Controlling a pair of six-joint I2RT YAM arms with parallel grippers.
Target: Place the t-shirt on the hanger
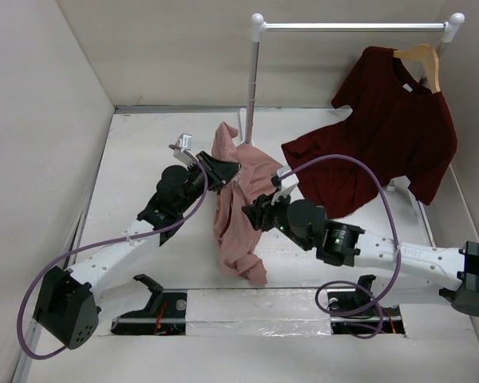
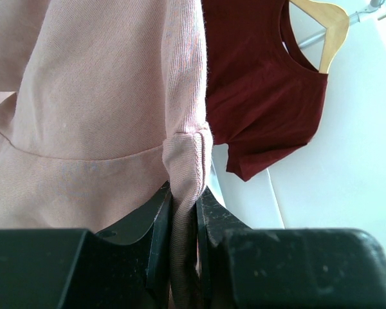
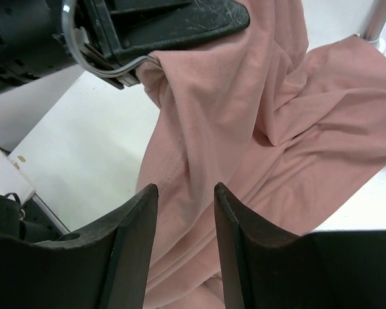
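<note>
A pink t-shirt [image 1: 239, 239] hangs bunched from my left gripper [image 1: 227, 171], which is shut on its folded edge, as the left wrist view [image 2: 186, 161] shows; its lower part lies on the white floor. My right gripper is open just right of and below the left one, facing the pink cloth, with nothing held. A small orange-brown sliver shows at the shirt's left side in the top view, too small to identify.
A metal rack [image 1: 343, 27] stands behind. A dark red shirt [image 1: 383, 136] hangs on a wooden hanger [image 1: 423, 56] at the right. The white floor [image 1: 128, 144] is clear at the back left.
</note>
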